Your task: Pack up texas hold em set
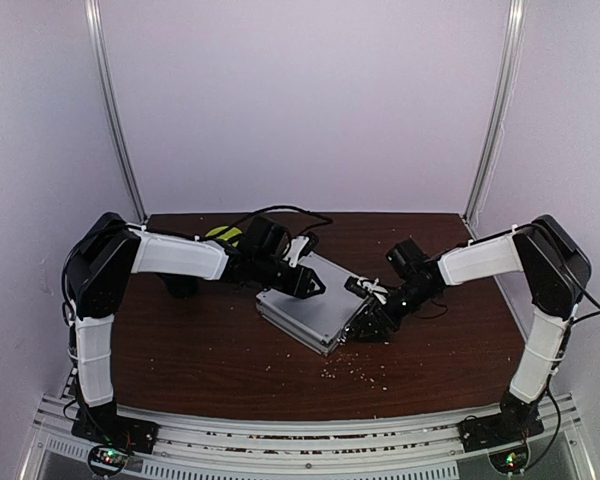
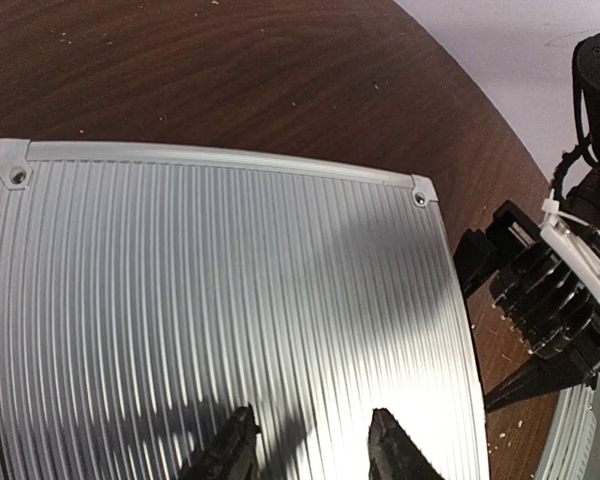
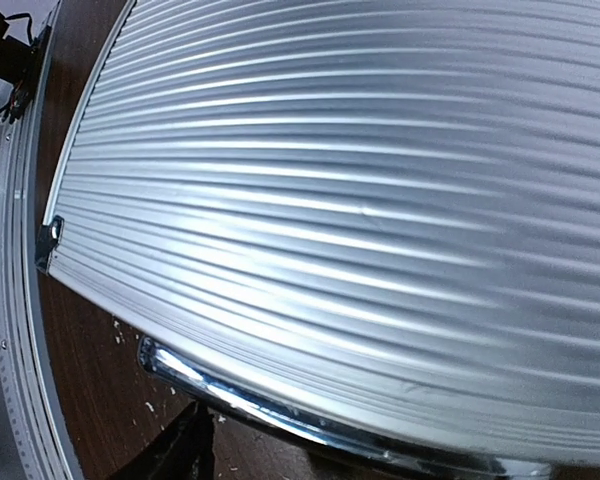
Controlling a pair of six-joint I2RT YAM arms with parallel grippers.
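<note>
The shut silver ribbed case lies at an angle in the middle of the table. Over its lid is my left gripper, fingers parted with only lid surface showing between them. At the case's right side stands my right gripper, its fingers spread apart. The right wrist view has the lid filling most of the picture, with a shiny chrome handle along the near side below it. One dark right finger shows just under the handle's end; the other is out of sight there.
Small pale crumbs are scattered on the table in front of the case. Behind the left arm is a yellow-green item beside a dark object, both partly hidden. The front and right of the table are mostly clear.
</note>
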